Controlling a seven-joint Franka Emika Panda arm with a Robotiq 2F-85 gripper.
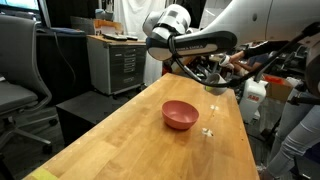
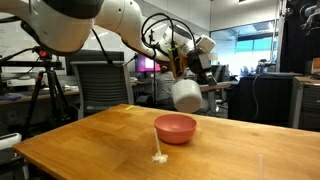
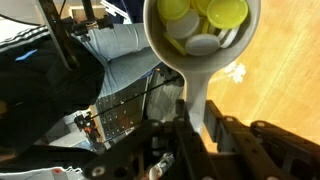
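A white cup hangs above the table near a red bowl. In the wrist view several yellow and pale round pieces show inside the cup. My gripper is shut on the cup's white handle; the cup stays in front of the fingers. Exterior view 1 has the bowl standing upright on the wooden table, apart from the cup and nearer that camera. Cables and the arm partly cover the gripper there.
Small white marks or scraps lie on the table beside the bowl. The near tabletop is mostly clear. Office chairs and a dark cabinet stand beyond its edge.
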